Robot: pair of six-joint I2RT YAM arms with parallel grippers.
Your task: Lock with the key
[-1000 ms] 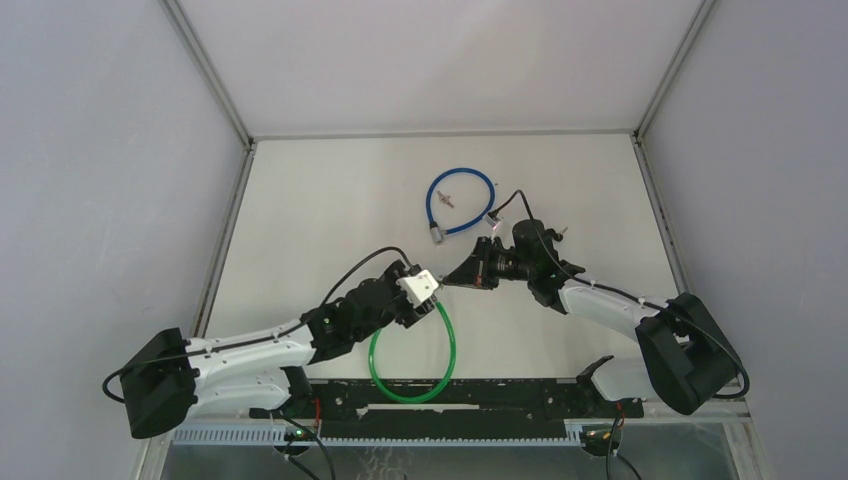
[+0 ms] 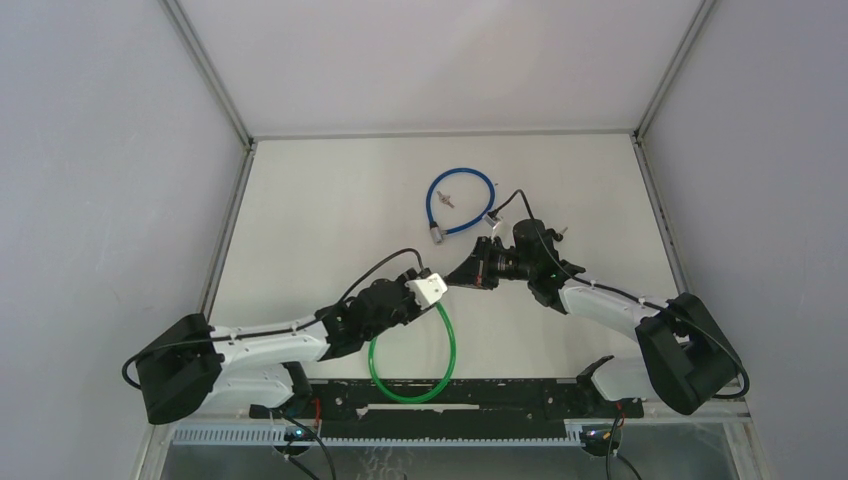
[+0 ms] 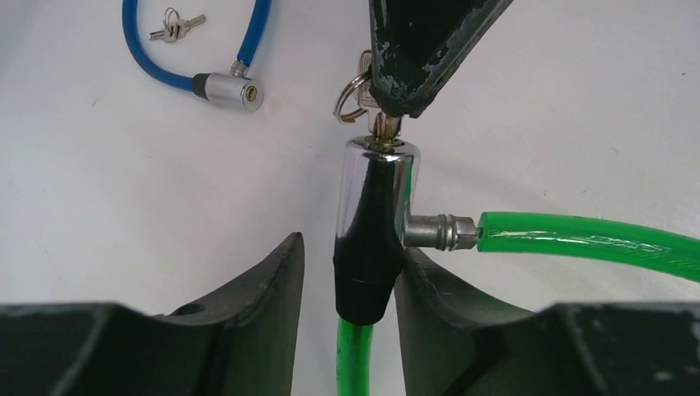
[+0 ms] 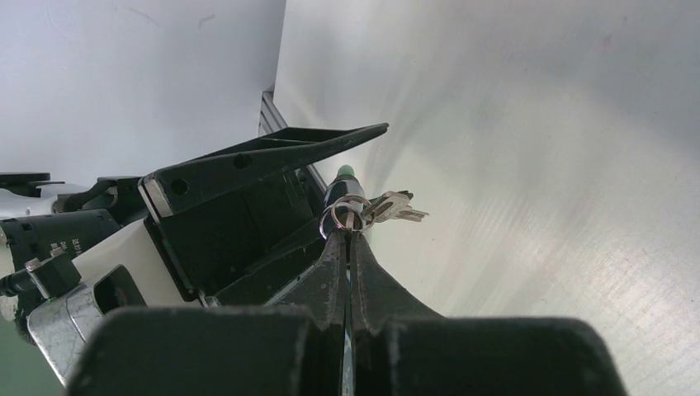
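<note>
The green cable lock's chrome body (image 3: 371, 198) stands upright in the left wrist view, with a key (image 3: 385, 124) on a ring in its top. My right gripper is shut on the key, and more keys hang at the ring beside its fingertips. My left gripper is part open, its fingers either side of the lock's lower body, the right one close against it. The green cable (image 2: 450, 340) loops down toward the near table edge in the top view.
A blue cable lock (image 2: 437, 232) lies farther back on the table, with its own keys (image 2: 446, 200) inside the loop. The table (image 2: 330, 200) is clear to the back left and back right.
My left arm has moved right and slightly forward toward the right gripper at the green lock. The right arm and blue lock look unchanged.
</note>
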